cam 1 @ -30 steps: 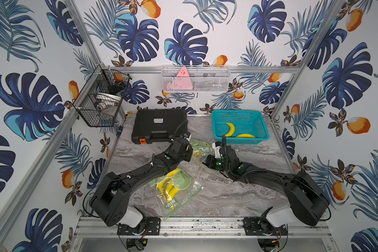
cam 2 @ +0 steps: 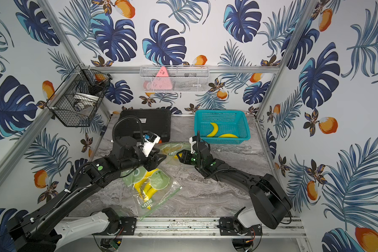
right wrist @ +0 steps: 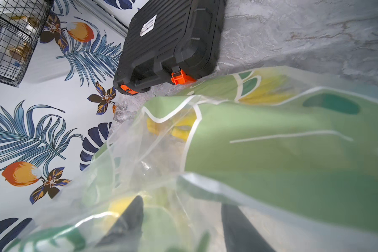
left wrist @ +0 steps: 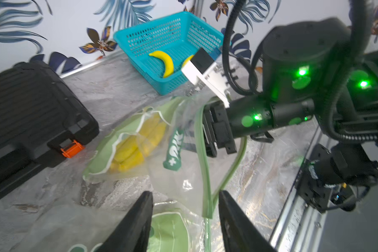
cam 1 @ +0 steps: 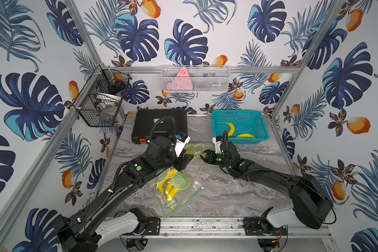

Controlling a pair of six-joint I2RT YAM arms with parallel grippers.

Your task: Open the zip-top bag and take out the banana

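Observation:
A clear zip bag (left wrist: 184,168) with green print stands lifted off the table, yellow bananas (left wrist: 136,145) lying at its far end. At its mouth, my right gripper has its fingers spread, and clear film shows around them. Whether they are inside the bag is hard to tell. My left gripper hangs open on the near side of this bag, with no grip on the film showing. Another clear bag (cam 1: 184,201) holding several bananas (cam 1: 168,184) lies flat in front of the left arm.
At the back right a teal basket (cam 1: 262,134) holds two bananas (cam 1: 244,135). A black case (cam 1: 155,121) occupies the back left. Bare table lies to the front right.
My left arm has swung up and its gripper has turned toward the lifted bag. The right gripper has shifted slightly at the bag's mouth. The front bag has stayed put.

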